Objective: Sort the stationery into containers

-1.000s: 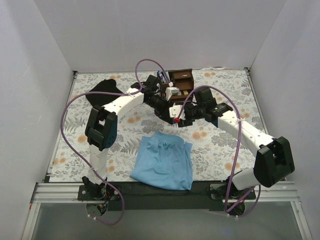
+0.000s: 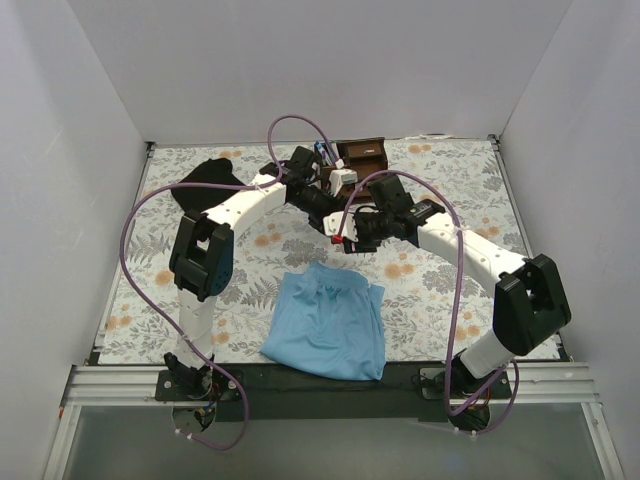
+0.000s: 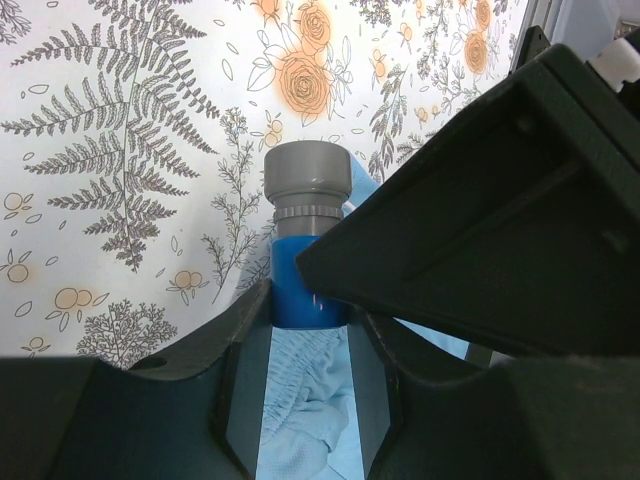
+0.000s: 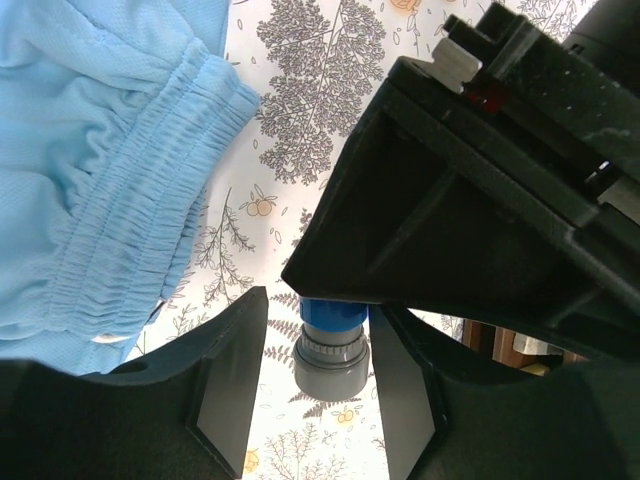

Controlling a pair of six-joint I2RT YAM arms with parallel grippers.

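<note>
My left gripper is shut on a small cylinder, a glue stick by its look, with a blue body and grey cap (image 3: pixel 307 170). In the right wrist view the same glue stick (image 4: pixel 333 350) points its grey end down, between the parted fingers of my right gripper. That gripper stands part open around it, with a gap on the left side. Both grippers meet near the table's middle in the top view, where the arms mostly hide the stick. One gripper's dark body covers part of each wrist view.
A brown wooden organizer (image 2: pixel 372 148) with stationery stands at the back, just behind the grippers. A light blue cloth (image 2: pixel 328 325) lies rumpled in front of them. A black cloth-like item (image 2: pixel 208 180) is at the back left. Patterned table is clear on the right.
My right arm has shifted left, bringing its gripper closer to the left one, and its elbow has moved inward and back. The left arm has barely moved.
</note>
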